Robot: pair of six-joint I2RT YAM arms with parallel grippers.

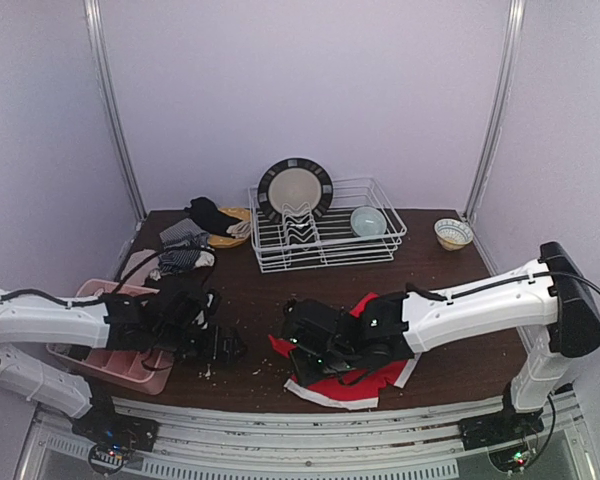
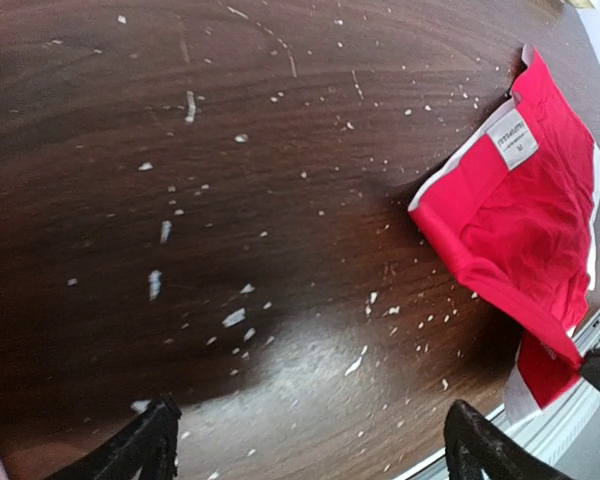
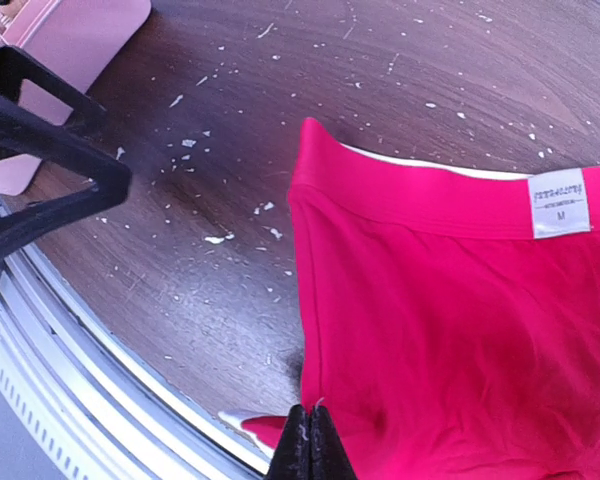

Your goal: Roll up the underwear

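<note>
Red underwear [image 1: 375, 380] with a white trim and label lies on the front middle of the table, partly hidden under my right arm in the top view. My right gripper is shut at its edge; in the right wrist view the fabric rises at the fingertips, and whether any is pinched is unclear. My left gripper is open, over bare table left of the underwear, with nothing between its fingers.
A pink bin [image 1: 105, 370] stands at front left, with clothes [image 1: 180, 245] behind it. A dish rack [image 1: 320, 250] with plates is at the back, a bowl [image 1: 453, 232] at back right. The table's centre is taken up by the underwear and my right gripper.
</note>
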